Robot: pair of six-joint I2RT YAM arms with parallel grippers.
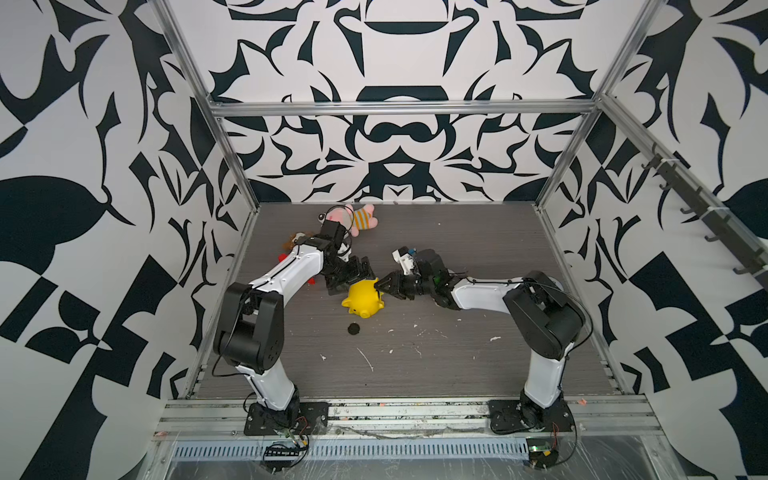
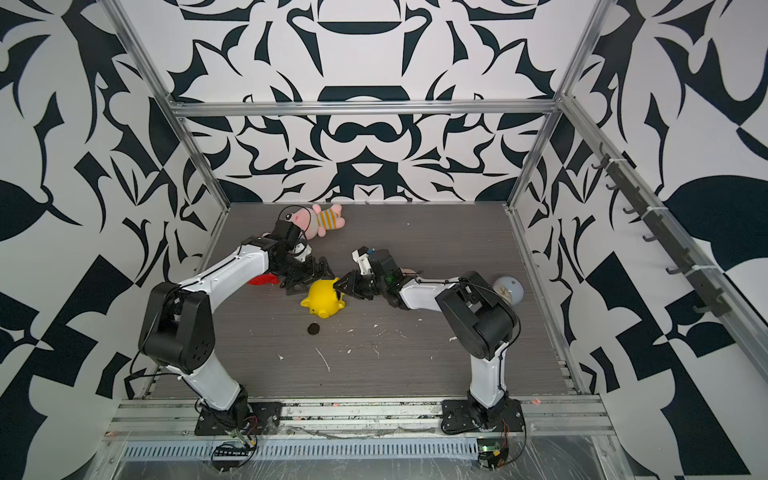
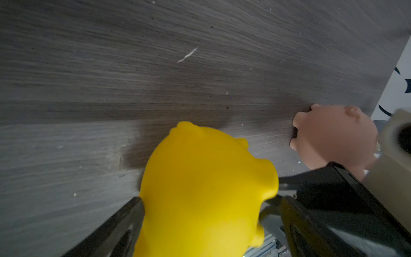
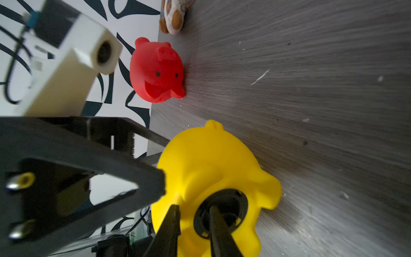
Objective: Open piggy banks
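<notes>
A yellow piggy bank (image 1: 364, 300) lies at table centre. My left gripper (image 2: 308, 273) stands open over it, its fingers either side of the pig in the left wrist view. My right gripper comes from the right, its fingertips at the black round plug (image 4: 234, 201) in the pig's underside, part open; whether they touch it is unclear. A small dark disc (image 1: 353, 329) lies on the table in front. A red piggy bank (image 4: 156, 68) and a pink piggy bank (image 3: 331, 135) lie to either side.
A striped plush toy (image 2: 329, 220) lies at the back, a brown-and-white toy (image 4: 175, 15) near the red pig. A grey round object (image 2: 508, 289) is at the right edge. The front of the table (image 1: 424, 364) is clear apart from the disc and scraps.
</notes>
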